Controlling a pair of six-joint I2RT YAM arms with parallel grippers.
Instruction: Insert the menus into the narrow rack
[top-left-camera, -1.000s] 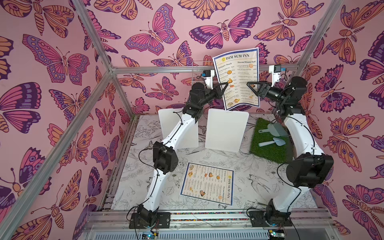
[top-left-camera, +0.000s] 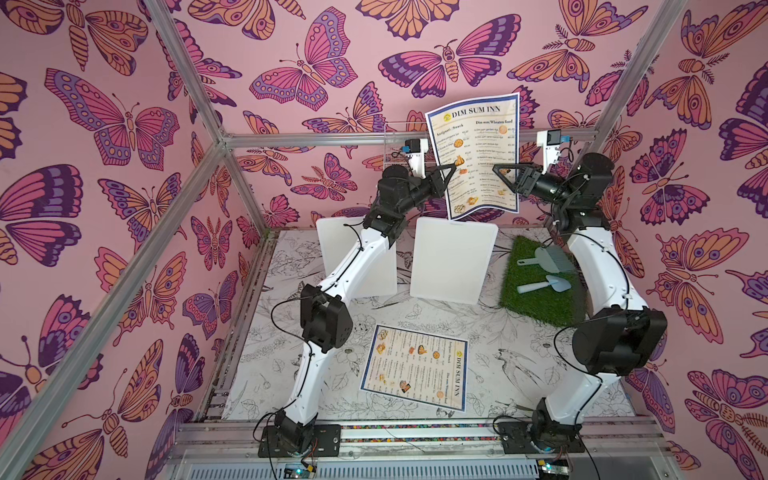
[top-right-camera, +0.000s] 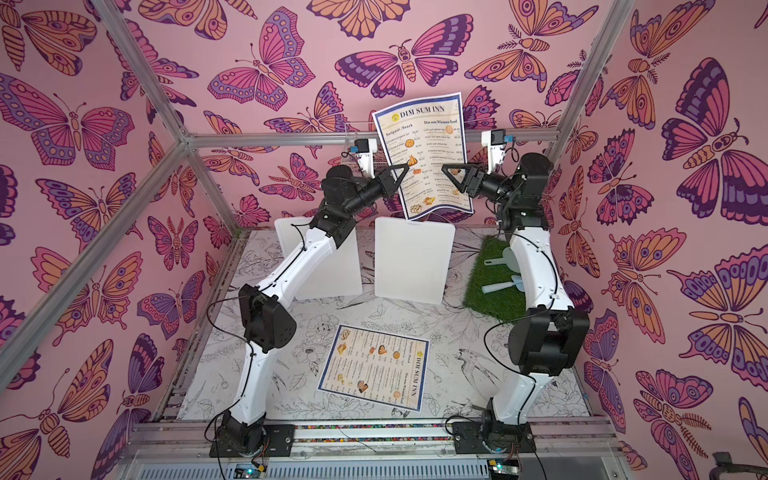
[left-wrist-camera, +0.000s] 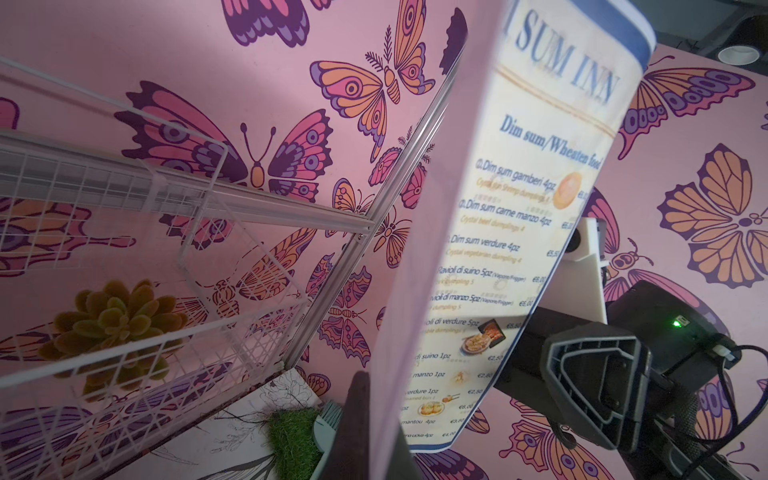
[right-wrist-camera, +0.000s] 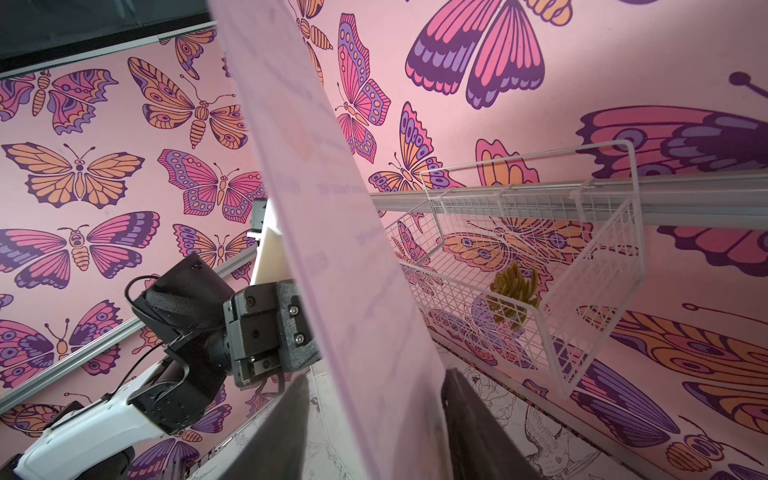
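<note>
One Dim Sum Inn menu (top-left-camera: 480, 144) is held upright in the air at the back, slightly bowed. At its left edge my left gripper (top-left-camera: 449, 173) is shut on it; the left wrist view shows the sheet running down between the fingers. On the opposite side, the fingers of my right gripper (top-left-camera: 504, 178) are spread apart. The right wrist view has the same menu (right-wrist-camera: 344, 264) passing between them, nearer the right-hand finger (right-wrist-camera: 480, 424). A second menu (top-left-camera: 416, 368) lies flat on the table's front. The white wire rack (right-wrist-camera: 552, 344) hangs on the back wall, mostly hidden from above.
A succulent plant (right-wrist-camera: 514, 292) sits in the wire rack. Two white boards stand upright on the table. At the right, a grass mat (top-left-camera: 520, 300) carries grey tools, including a small trowel (top-left-camera: 548, 285).
The right arm and the table menu look unchanged.
</note>
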